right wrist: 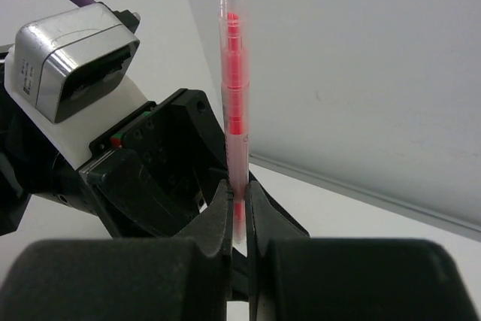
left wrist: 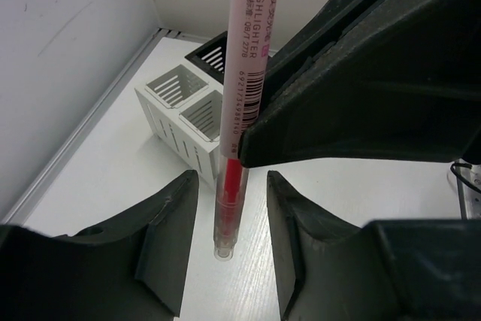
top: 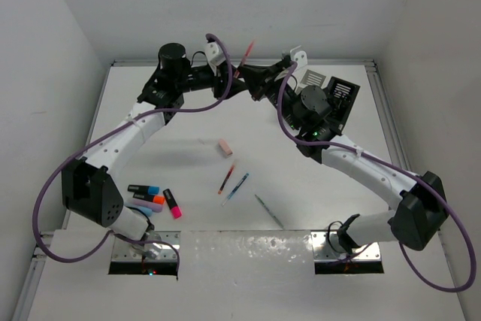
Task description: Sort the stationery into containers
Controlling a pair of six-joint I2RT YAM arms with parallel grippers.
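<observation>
A pink highlighter (top: 249, 52) stands nearly upright above the table, with my right gripper shut on it. My left gripper is open around the highlighter's lower end, its fingertips apart from it on either side in the left wrist view. On the table lie a pink eraser (top: 225, 146), a red pen (top: 227, 176), a blue pen (top: 235, 189), a grey-green pen (top: 267, 210) and several markers (top: 171, 202) at the lower left.
Slotted containers, white (left wrist: 171, 118) and black (top: 344, 93), stand at the back right, partly behind my right arm. The table's middle left is clear. Walls border the table on the sides and back.
</observation>
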